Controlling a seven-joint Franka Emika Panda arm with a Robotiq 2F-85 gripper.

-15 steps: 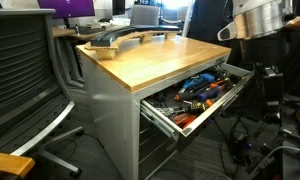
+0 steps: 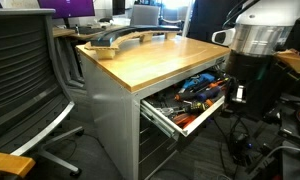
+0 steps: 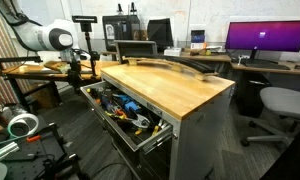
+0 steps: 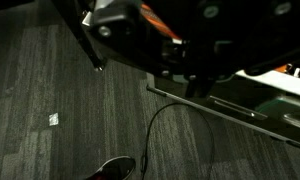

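Observation:
In the first exterior view my gripper [image 2: 236,96] is a dark shape beside the front right end of the open drawer [image 2: 195,124]. The second exterior view puts the gripper [image 3: 74,76] small at the drawer's far end. From the wrist, the dark gripper overlaps the drawer front [image 4: 235,112], and its fingers blend together. What lies between them is hidden. Inside the drawer, a jumble of tools [image 3: 130,110] has blue, orange and black handles.
A wooden top [image 2: 155,62] covers the grey cabinet [image 2: 112,120], with long dark pieces [image 3: 175,65] on it. Below the gripper, a black cable [image 4: 155,120] crosses the carpet, near a shoe [image 4: 116,168]. An office chair [image 2: 30,85] stands at left.
My arm has moved left towards the drawer's right end, and the gripper now sits lower in the first exterior view. The drawer and tools show no clear shift.

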